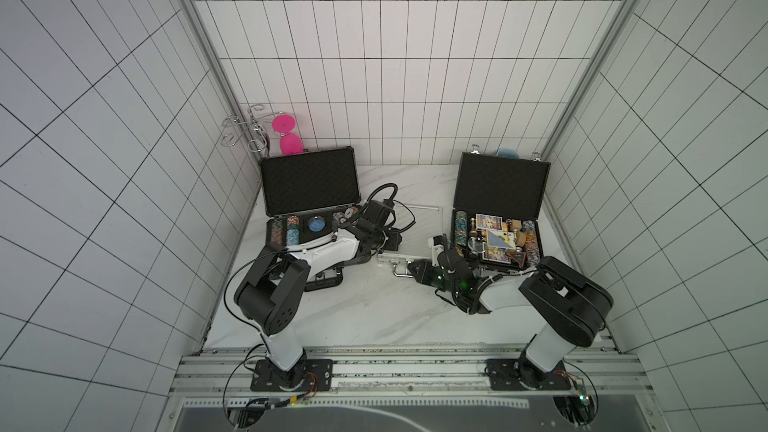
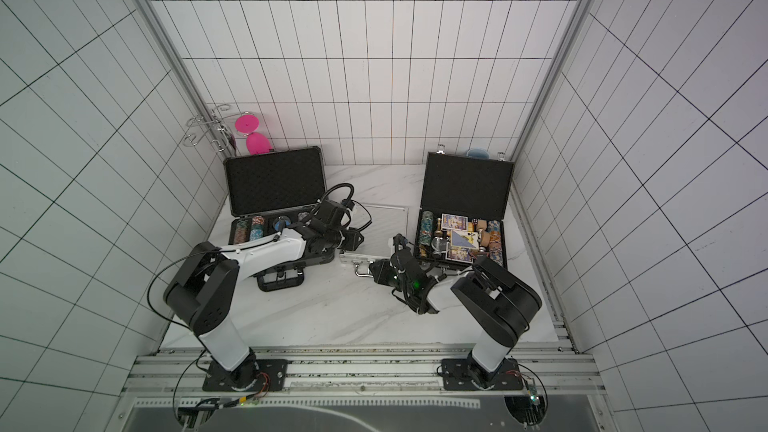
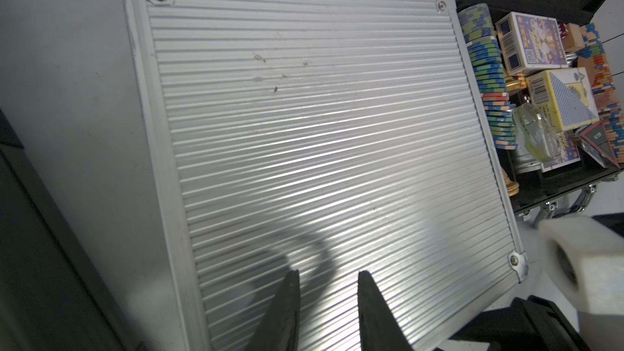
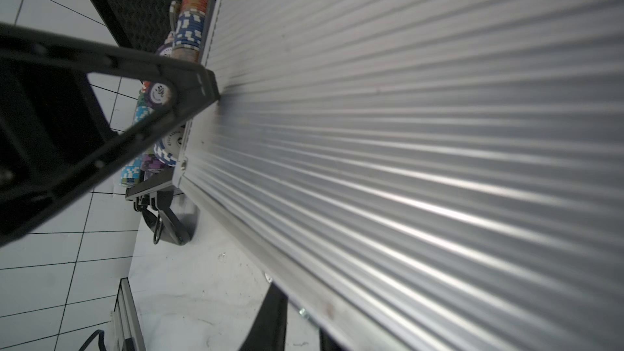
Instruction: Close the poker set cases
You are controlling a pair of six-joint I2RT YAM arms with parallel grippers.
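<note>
Between two open cases lies the closed silver case [image 3: 312, 123], its ribbed lid flat and its handle [image 1: 401, 272] facing front. Over the lid's front left part hangs my left gripper, fingers part open with only a gap between the tips. At the front edge, my right gripper is closed on a small metal fitting; the lid's rim hides much of it, and I cannot tell whether it is latch or handle. The left case's lid [image 1: 310, 181] and the right case's lid [image 1: 502, 185] both stand upright.
Chips, card boxes [image 3: 531, 40] and small items fill the right case. Chips also sit in the left case, behind my left arm. A wire stand [image 1: 254, 129] with pink discs [image 1: 284, 123] is at the back left. The front table is clear.
</note>
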